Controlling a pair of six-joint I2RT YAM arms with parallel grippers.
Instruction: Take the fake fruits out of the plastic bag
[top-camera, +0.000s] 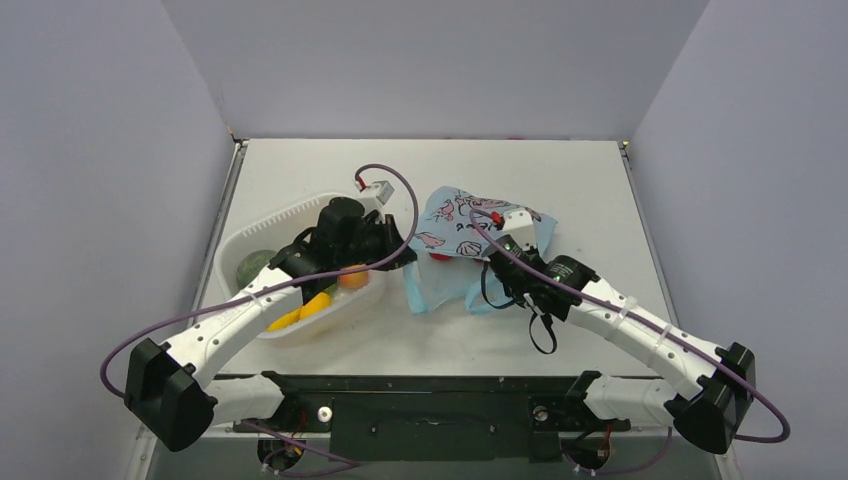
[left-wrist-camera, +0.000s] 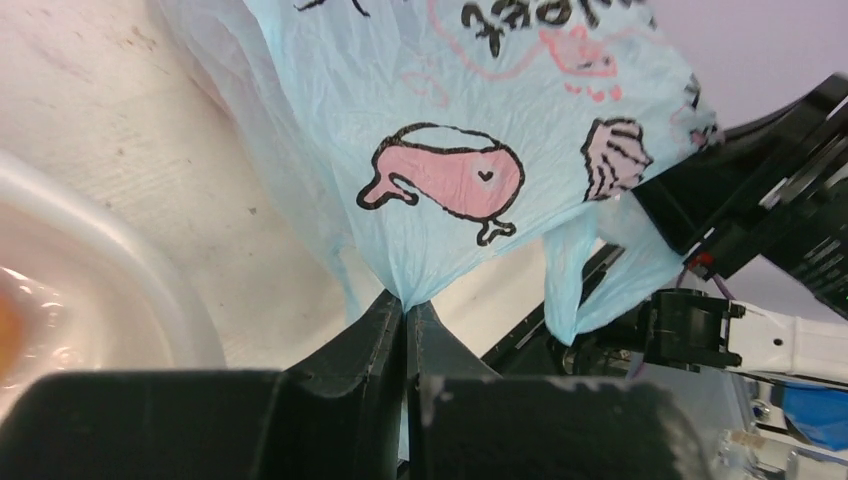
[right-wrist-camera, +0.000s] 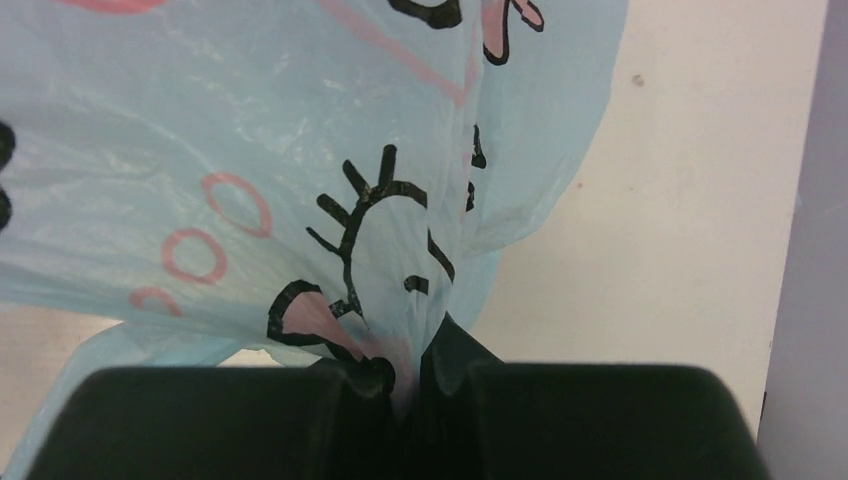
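Note:
A light blue plastic bag (top-camera: 455, 215) printed with pink animals stretches between both arms. My left gripper is shut on one corner of the bag's edge, which bunches at the fingertips. On the opposite side of its opening, my right gripper has closed on the bag too, and the film gathers into folds between its fingers. From above, a bit of a red fruit (top-camera: 440, 257) shows at the mouth, under the upper layer. The rest of the bag's contents are hidden.
A white basket (top-camera: 240, 235) stands left, beneath the left arm. It holds a green melon (top-camera: 255, 268), yellow fruits (top-camera: 315, 304) and an orange one (top-camera: 354, 278). Table (top-camera: 420, 350) in front of the bag is bare, as is the strip behind it.

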